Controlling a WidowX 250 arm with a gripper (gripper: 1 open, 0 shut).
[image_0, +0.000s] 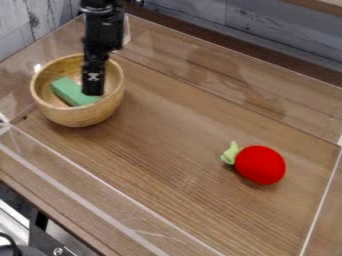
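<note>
A wooden bowl (83, 112) stands at the left of the table with a green block (70, 92) lying inside it. My dark gripper (94, 78) hangs over the bowl's back part, open, its fingertips low beside the block. Whether they touch it I cannot tell. A red tomato-like object (261, 165) with a pale green stem lies at the right.
The middle and back right of the wooden table (201, 90) are clear. Grey plank walls edge the table at the back and left.
</note>
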